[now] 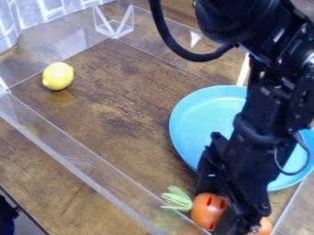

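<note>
My black gripper [230, 197] reaches down at the lower right over an orange toy carrot [207, 210] with green leaves [175, 198]. The fingers are around or just over the carrot, hiding its middle; whether they touch it is hard to tell. A blue plate [194, 119] lies behind the gripper, partly covered by the arm.
A yellow lemon [58, 76] lies at the upper left on the wooden table [110, 119]. Clear plastic walls border the area at the left, back and front. The middle of the table is free.
</note>
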